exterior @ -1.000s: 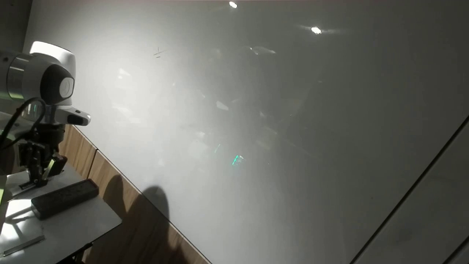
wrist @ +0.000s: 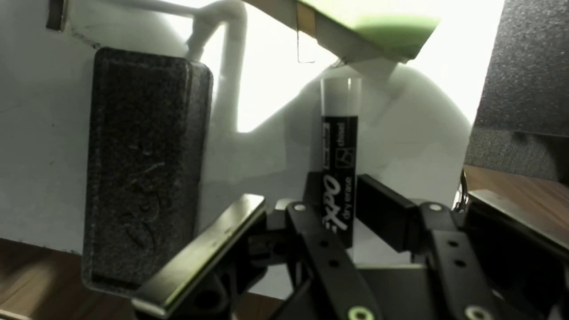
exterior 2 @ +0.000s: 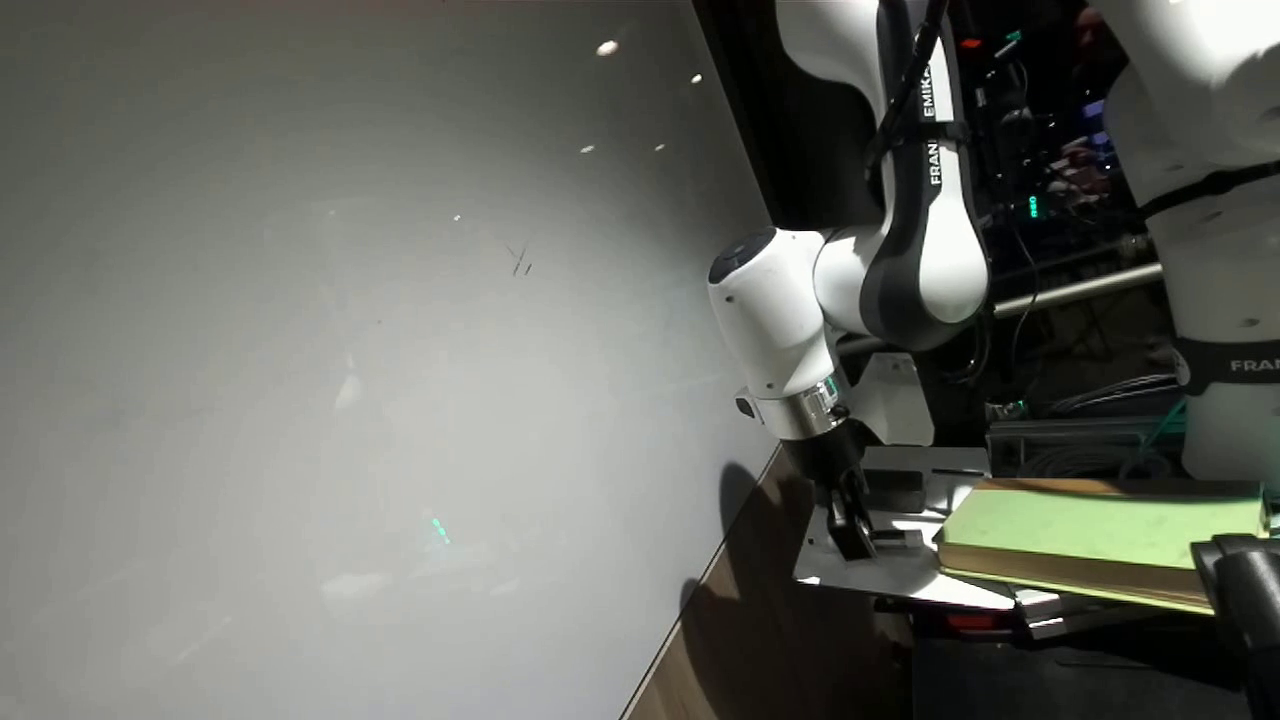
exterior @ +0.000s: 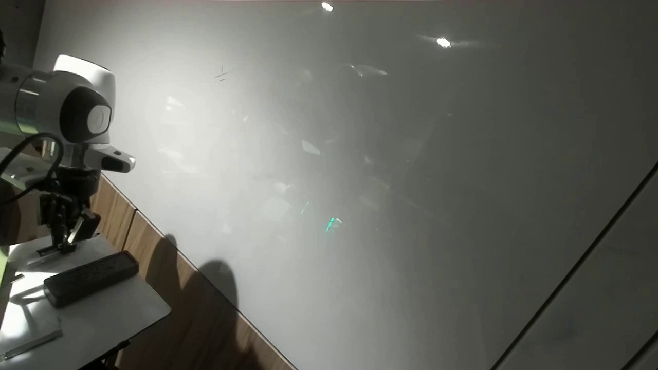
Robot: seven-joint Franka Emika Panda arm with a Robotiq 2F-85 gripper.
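A black Expo dry-erase marker with a pale, clear-looking end lies lengthwise between the fingers of my gripper in the wrist view. Both dark pads meet its sides, so the gripper is shut on it. The marker's near end is hidden behind the fingers. To the left in that view, a dark felt eraser rests on the white board surface. Exterior view 1 has the gripper pointing down, low over the small white table, beyond the eraser; the marker is hard to make out there.
A large whiteboard with a few small marks fills most of exterior view 1. Beside the small table in exterior view 2 is a green-topped box. A second white arm stands at the right.
In exterior view 1 the arm and gripper have shifted a little to the right, with the fingertips slightly higher in the picture. The eraser has stayed in place.
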